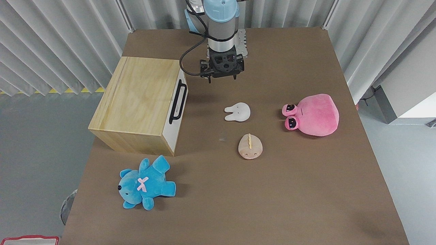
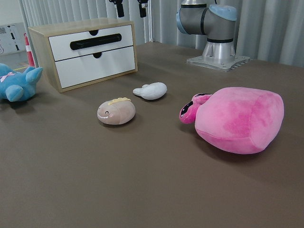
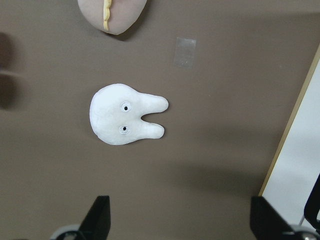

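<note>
My gripper hangs high over the back of the table, open with nothing between its fingers; in the wrist view its two fingers stand wide apart at the bottom edge. Below it and toward the front lies a flat white rabbit plush, ears pointing toward the wooden drawer cabinet. A beige round plush with a pale ridge lies in front of the rabbit. A pink plush lies to the right, and a blue bear lies on its back at the front left.
The cabinet stands left of the rabbit with its white drawer fronts and black handle facing the middle of the table. The front right and back right of the brown table are clear.
</note>
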